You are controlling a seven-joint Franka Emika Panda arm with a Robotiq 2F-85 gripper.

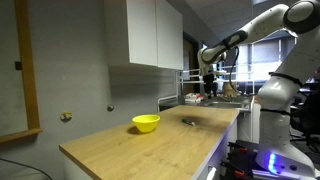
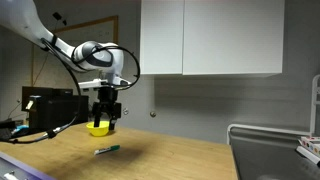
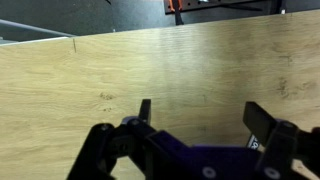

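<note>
My gripper is open above the wooden table, its two dark fingers wide apart with only bare wood showing between them. In exterior view 1 the gripper hangs well clear of the tabletop. A yellow bowl stands upright on the table; exterior view 2 shows this bowl partly behind the gripper. A small, slim dark object with a greenish side lies flat on the wood. Part of a black-and-white item peeks out beside the right finger in the wrist view, mostly covered by it.
Long wooden table, largely clear. White cabinets hang above its back side. A sink and a wire rack are at the far end. Past the table edge, the wrist view shows dark floor and a metal frame.
</note>
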